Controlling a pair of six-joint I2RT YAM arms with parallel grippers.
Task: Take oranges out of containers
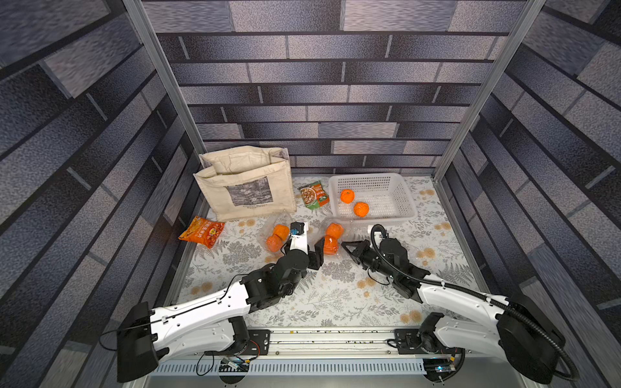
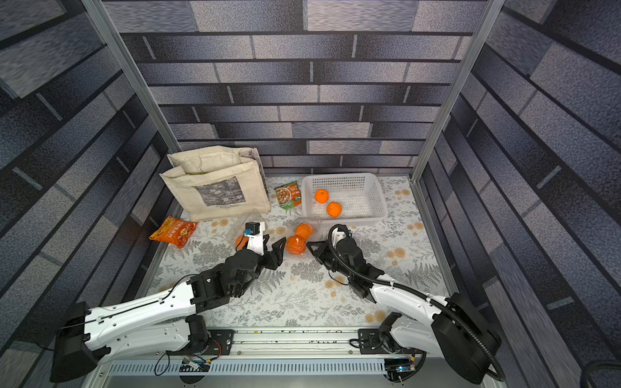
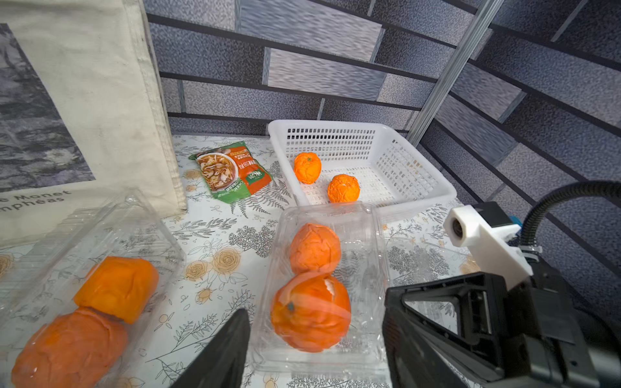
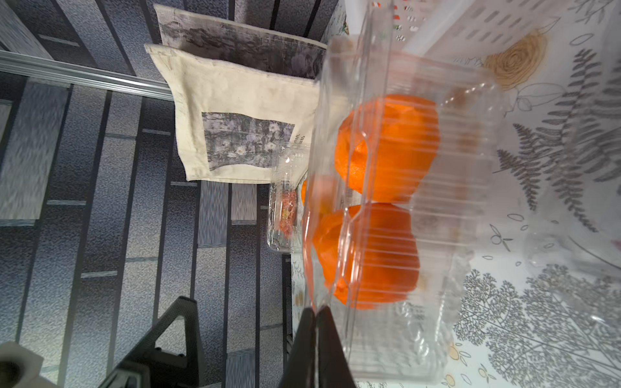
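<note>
A clear container (image 3: 375, 245) holds two oranges (image 3: 311, 310) at the table's middle; another (image 3: 152, 226), further left, holds two more (image 3: 116, 284). Two oranges (image 1: 361, 209) sit in the white basket (image 1: 404, 200). My left gripper is part open in front of the middle container, with nothing visibly held between its fingers. My right gripper is shut at the right side of that container, its fingertips at the clear plastic edge; whether any plastic is pinched cannot be told.
A cream bag (image 1: 252, 207) stands at back left, with an orange snack packet (image 1: 200, 231) before it. A green packet (image 1: 315, 195) lies beside the basket. Brick-patterned walls enclose the table.
</note>
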